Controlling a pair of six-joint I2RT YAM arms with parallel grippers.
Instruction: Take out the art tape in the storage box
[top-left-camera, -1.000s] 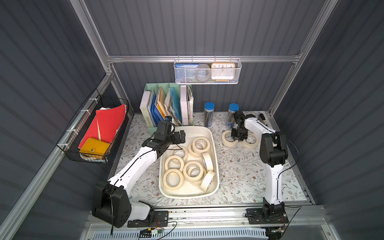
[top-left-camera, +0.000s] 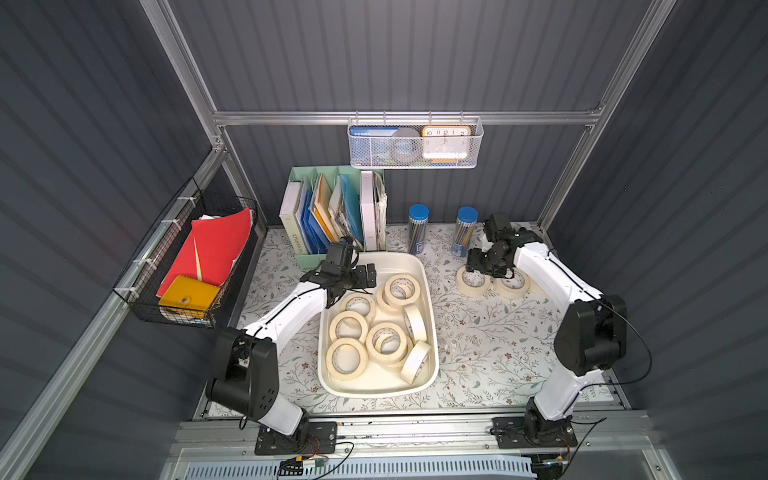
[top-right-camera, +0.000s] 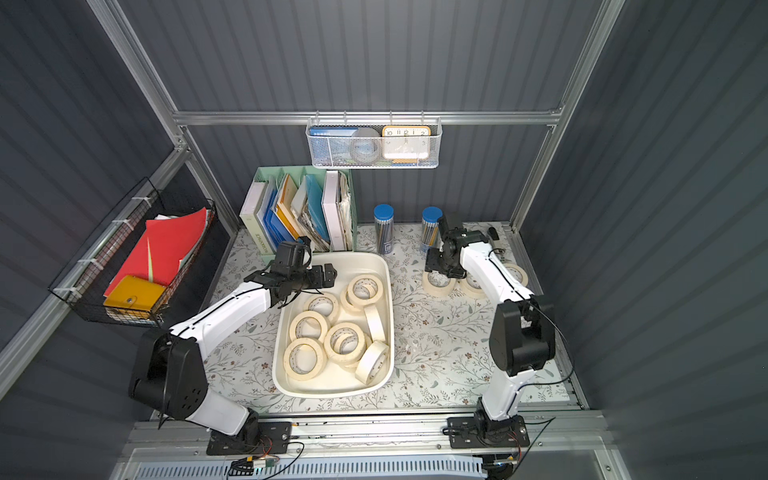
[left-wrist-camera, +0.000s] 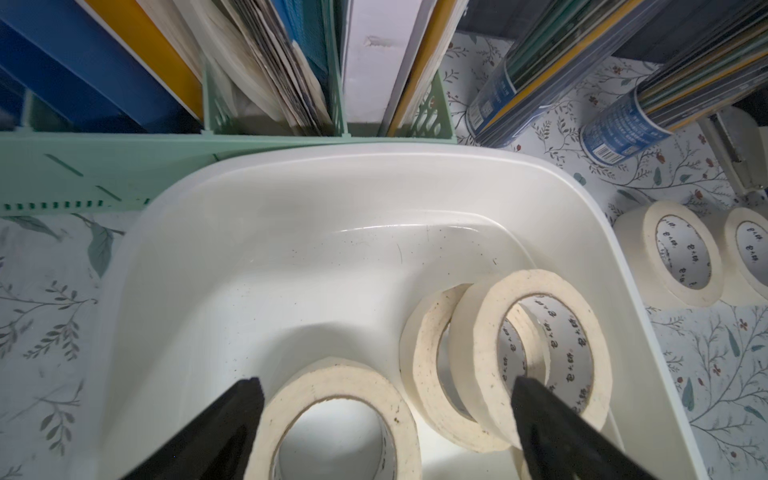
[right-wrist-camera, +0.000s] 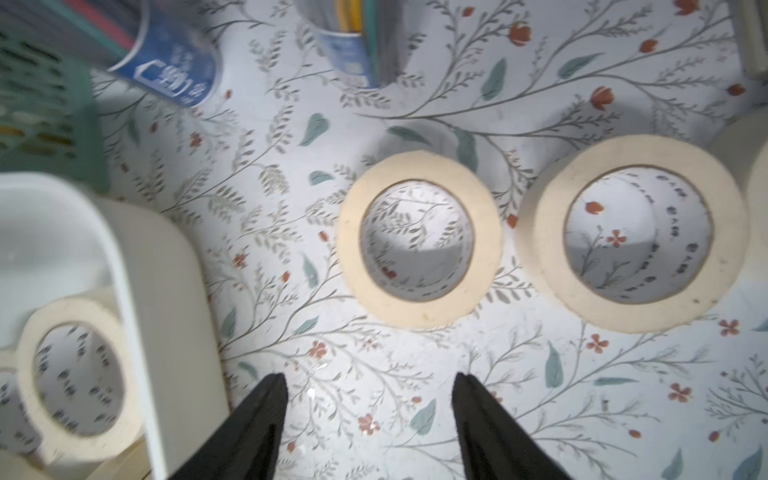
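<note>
Several cream masking tape rolls (top-left-camera: 346, 371) lie in the white storage box (top-left-camera: 428, 320), some stacked or on edge. My left gripper (top-left-camera: 365, 276) is open above the box's upper part, empty; in the left wrist view a stacked pair (left-wrist-camera: 480, 360) lies near its right finger. More rolls (right-wrist-camera: 480, 248) (right-wrist-camera: 544, 240) lie flat in a row on the table right of the box. My right gripper (top-left-camera: 480, 260) is raised over these, open and empty.
A green file holder (left-wrist-camera: 88, 160) stands behind the box, beside two blue-lidded tubes (top-left-camera: 417, 232). A black wire basket (top-left-camera: 144, 304) hangs left, a white mesh basket (top-left-camera: 414, 160) high at the back. The front right table is clear.
My right gripper has risen from the rolls on the table, which shifted slightly right since a second ago. My left gripper has moved a little to the right over the box.
</note>
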